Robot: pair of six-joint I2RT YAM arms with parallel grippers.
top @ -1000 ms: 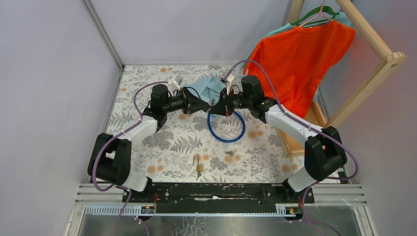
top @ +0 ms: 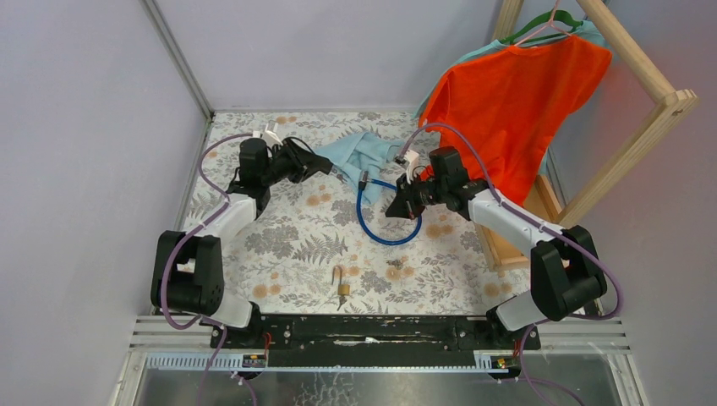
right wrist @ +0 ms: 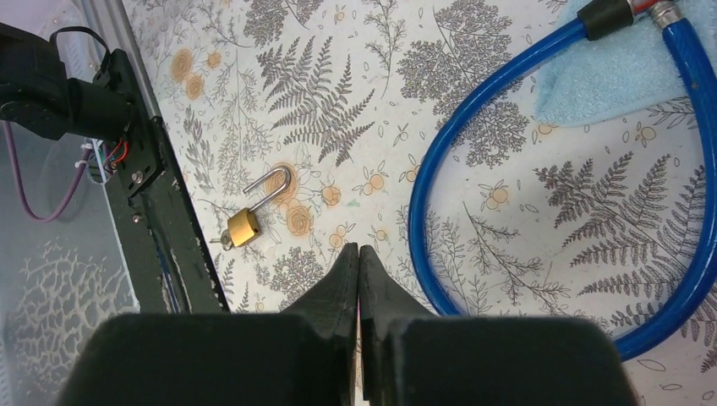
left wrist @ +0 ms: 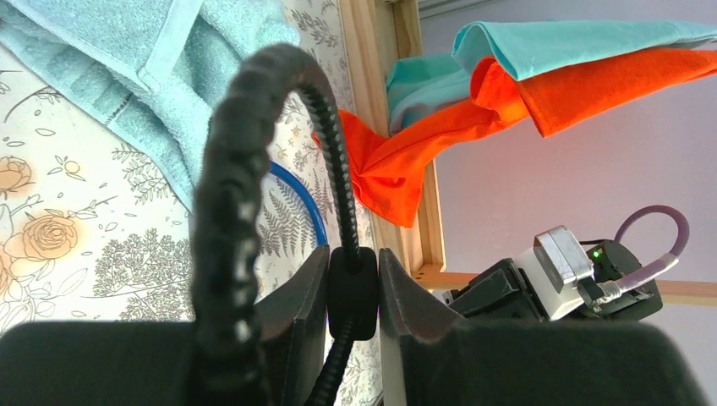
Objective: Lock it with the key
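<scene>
A brass padlock (top: 343, 289) (right wrist: 243, 227) lies near the front with its long shackle open and what looks like a key at its bottom. A blue cable loop (top: 389, 241) (right wrist: 418, 203) with black and metal ends (right wrist: 605, 17) lies behind it. My left gripper (top: 323, 167), raised at the back left, is shut on a black block (left wrist: 353, 296) with a black cable through it. My right gripper (top: 401, 209) hangs over the blue loop, shut; nothing clear shows between its fingertips.
A light-blue towel (top: 359, 152) (right wrist: 592, 93) lies at the back. A wooden rack (top: 634, 152) with orange (top: 516, 110) and teal shirts stands at the right. The front-left floor is mostly clear.
My grippers, close together over the loop's ends earlier, are now apart: the left moved left and toward the back, the right moved right and toward the front.
</scene>
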